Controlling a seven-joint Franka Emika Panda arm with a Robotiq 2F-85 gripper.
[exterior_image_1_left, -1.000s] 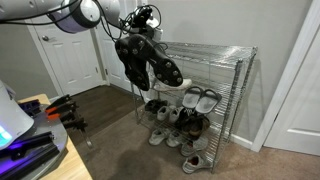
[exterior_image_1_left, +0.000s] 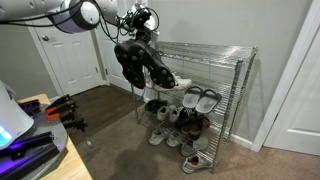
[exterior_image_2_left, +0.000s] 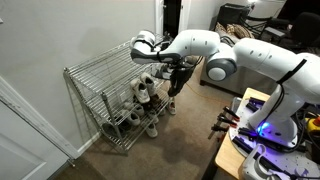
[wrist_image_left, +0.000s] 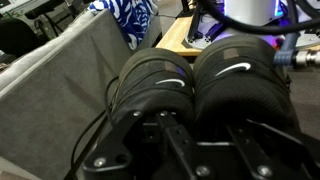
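Observation:
A pair of dark shoes with white swooshes, the left shoe (wrist_image_left: 157, 85) and the right shoe (wrist_image_left: 235, 82), fills the middle of the wrist view. My gripper is shut on the pair at their near ends. Exterior view 1 shows the dark shoes (exterior_image_1_left: 145, 66) hanging in the air, tilted, in front of the wire shoe rack (exterior_image_1_left: 205, 62). They cover part of the rack's left side there. From exterior view 2, the arm reaches over to the rack's far end, and the held pair is hard to make out against the black gripper.
Grey slip-on shoes (exterior_image_1_left: 207, 101) and a light pair lie on the rack's middle shelf. Several other shoes fill the lower shelves and the floor before them. The top wire shelf (exterior_image_2_left: 95, 72) looks bare along its near part. A wooden table (exterior_image_1_left: 65, 165) stands nearby.
The held dark shoes have shifted slightly to the left and turned a little in exterior view 1. The rack and the shoes on it look unchanged.

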